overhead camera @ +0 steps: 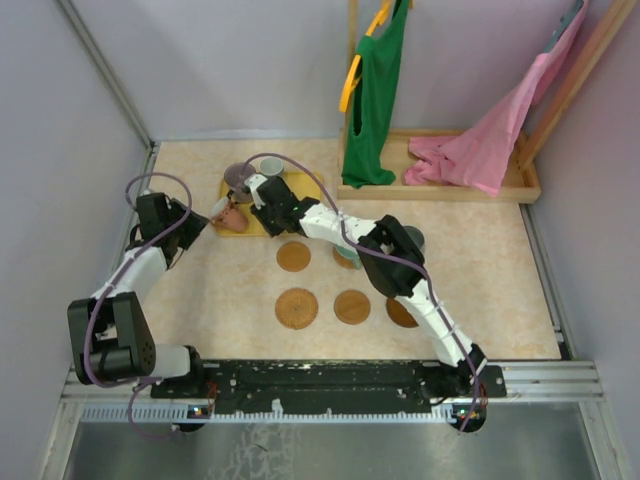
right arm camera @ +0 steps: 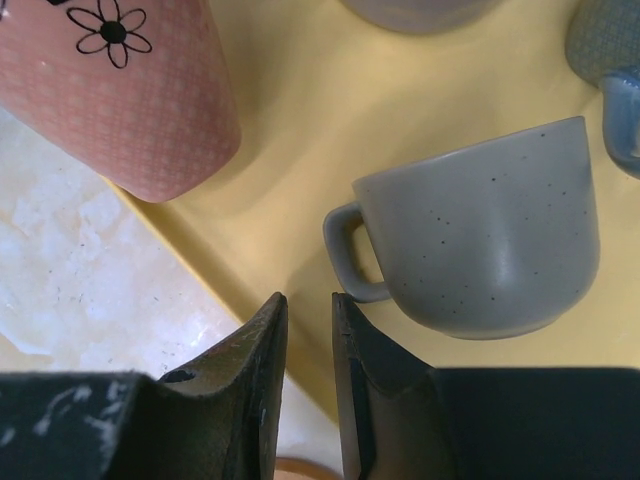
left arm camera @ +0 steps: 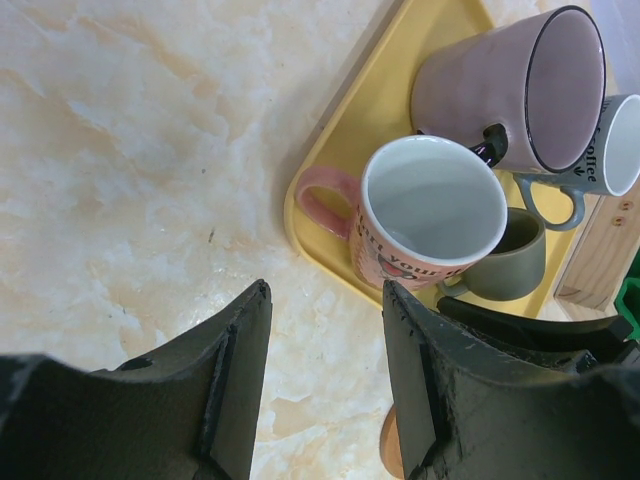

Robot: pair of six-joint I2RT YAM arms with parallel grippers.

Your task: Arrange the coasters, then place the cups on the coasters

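Note:
In the right wrist view a grey cup lies tipped on the yellow tray, its handle towards my right gripper. That gripper is partly open; its fingers are near the handle with nothing between them. A pink cup with a pink handle sits tilted on the tray in the left wrist view. Off the tray's corner, my left gripper stands open and empty. Several round brown coasters lie on the table, among them a near one and a larger one.
A mauve cup and a white-and-grey cup share the tray. A teal cup stands on a coaster, and a dark cup is partly behind the right arm. A wooden rack with hanging cloths is at the back.

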